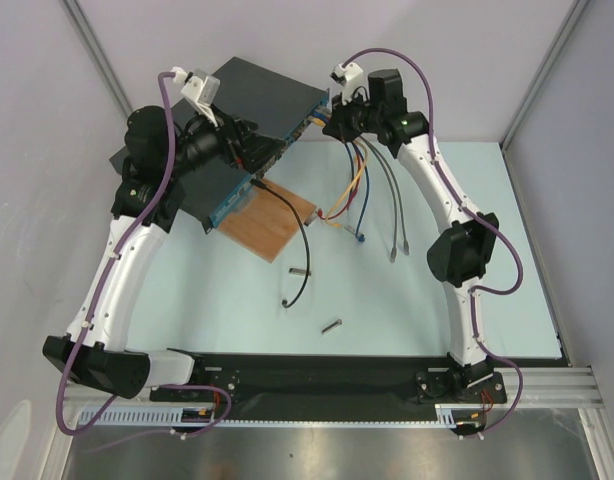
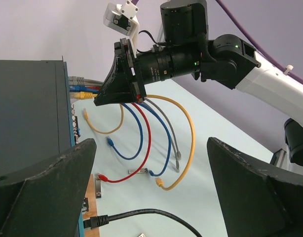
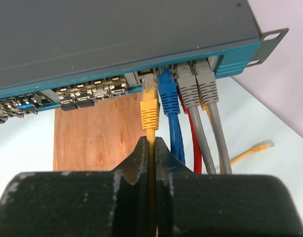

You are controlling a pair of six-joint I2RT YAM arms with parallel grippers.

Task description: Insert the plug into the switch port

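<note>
The yellow plug (image 3: 150, 94), its clear tip bare, points up at an empty-looking port (image 3: 144, 72) in the switch (image 3: 122, 39), left of the blue plug. In the right wrist view the tip overlaps the port's lower edge; I cannot tell whether it touches. My right gripper is shut on the yellow cable just behind the plug's boot, and in the top view this gripper (image 1: 332, 131) is at the switch's right end. The left gripper stands open, its fingers (image 2: 48, 185) wide apart, one overlapping the switch's front edge.
Blue and grey plugs (image 3: 192, 86) crowd the ports just right of the yellow one. A black cable (image 1: 299, 225) hangs from the switch's front. Loose cable ends lie over the white table, beside a wooden board (image 1: 262, 225). The table's right side is clear.
</note>
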